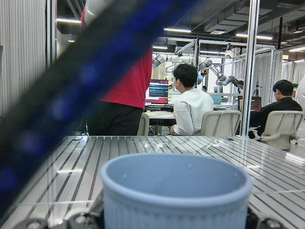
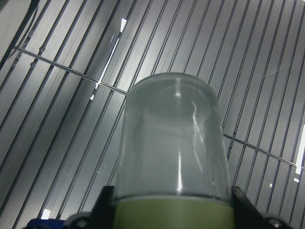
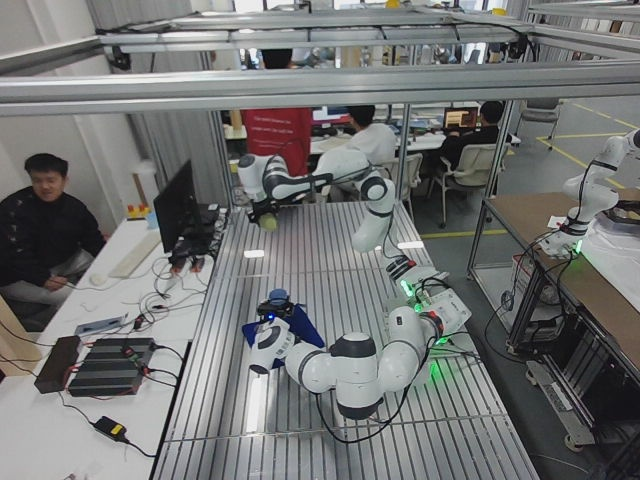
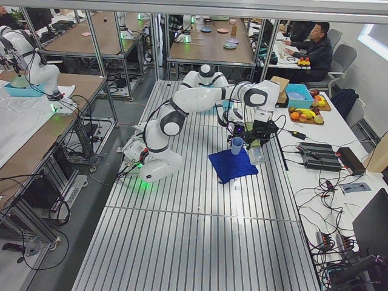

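A light blue ribbed cup (image 1: pixel 175 200) fills the bottom of the left wrist view, held upright in my left gripper (image 3: pixel 275 308) over a dark blue cloth (image 4: pixel 227 167) on the slatted table. A clear cup with a green band (image 2: pixel 172 143) is held in my right gripper (image 3: pixel 262 212), tilted, near the far left of the table in the camera left view. The fingertips of both grippers are mostly hidden behind the cups.
The slatted table (image 4: pixel 182 242) is otherwise mostly clear. A side desk (image 4: pixel 309 194) with cables, black boxes, a blue bin (image 4: pixel 298 97) and fruit runs along one side. A monitor (image 3: pixel 175 210) stands beside the table's far left.
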